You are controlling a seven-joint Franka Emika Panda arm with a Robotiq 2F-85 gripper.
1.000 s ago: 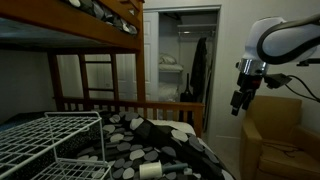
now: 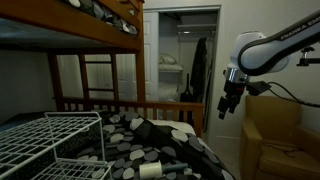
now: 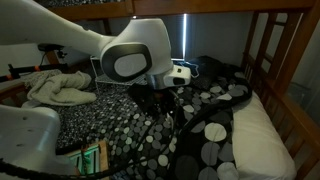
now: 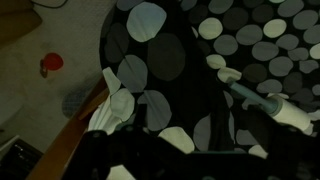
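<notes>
My gripper (image 2: 229,104) hangs in the air above the right side of the bed, with clear space around it. Its dark fingers stand apart in the wrist view, and bedding shows between them. A black blanket with grey and white dots (image 4: 165,58) covers the bed below. On it lies a white cylinder with a grey-teal tube-like end (image 4: 292,114), off to the right in the wrist view. From outside, the same white cylinder (image 2: 151,171) is at the bed's near edge, well away from my gripper.
A brown armchair (image 2: 280,135) stands right of the bed under my arm. White wire racks (image 2: 50,140) are at the near left. The upper bunk (image 2: 70,25) overhangs the left side. A wooden rail (image 2: 165,110) runs along the bed's far side.
My arm has swung left and slightly lower in the exterior view, away from above the armchair and toward the bed. The blanket and white cylinder have stayed put.
</notes>
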